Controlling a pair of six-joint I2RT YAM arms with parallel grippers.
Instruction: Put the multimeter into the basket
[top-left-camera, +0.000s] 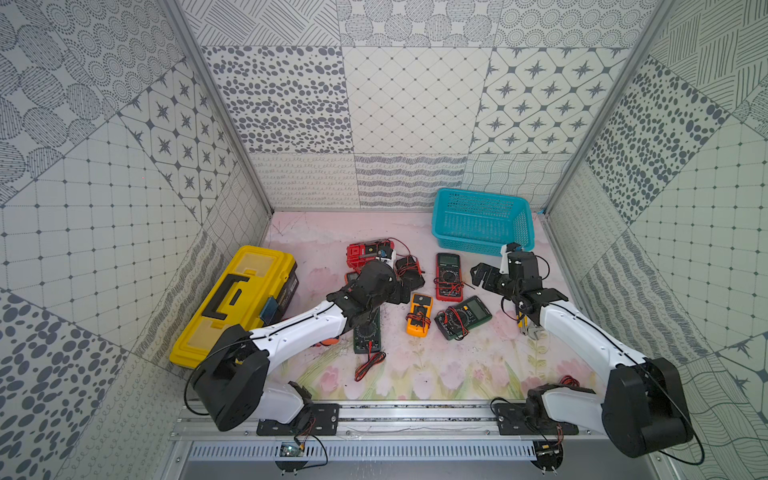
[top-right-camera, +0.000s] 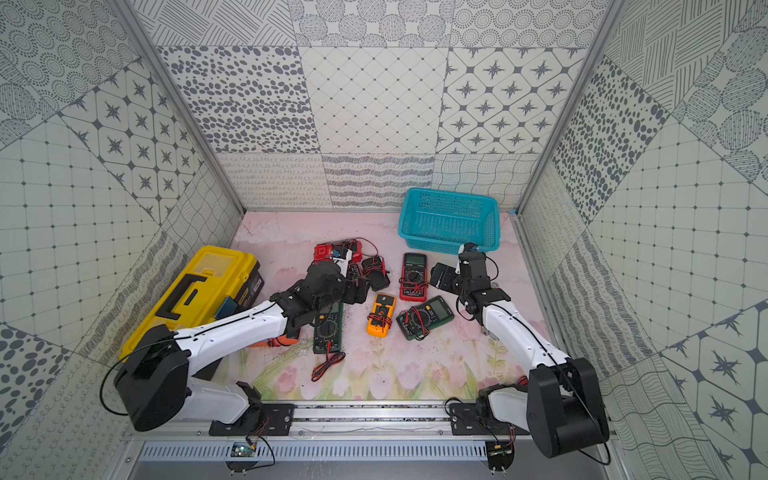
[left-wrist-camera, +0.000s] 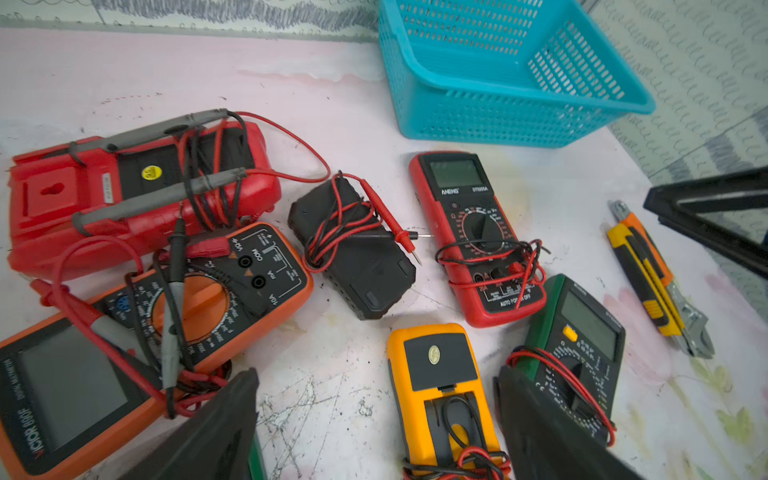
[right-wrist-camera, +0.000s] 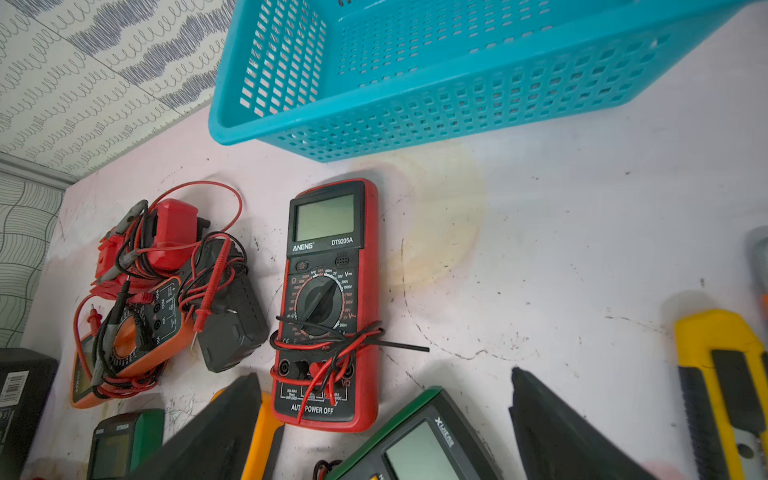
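Observation:
Several multimeters lie on the table. A red one (right-wrist-camera: 329, 304) with its leads wrapped round it is just in front of the blue basket (right-wrist-camera: 448, 120). Nearer lie a green one (left-wrist-camera: 576, 360) and a small yellow one (left-wrist-camera: 436, 392); an orange one (left-wrist-camera: 184, 328) is at the left, beside a red one lying face down (left-wrist-camera: 144, 184). In the top left view another dark green one (top-left-camera: 367, 332) is partly covered by the left arm. My left gripper (top-left-camera: 397, 289) hovers open and empty over the left-middle. Open and empty too, my right gripper (top-left-camera: 482, 277) is right of the upright-facing red multimeter.
A yellow toolbox (top-left-camera: 232, 304) fills the left side. A black adapter-like block (left-wrist-camera: 352, 248) with leads lies between the multimeters. A yellow cutting tool (left-wrist-camera: 648, 272) is at the right. Bare table shows between the red multimeter and that tool.

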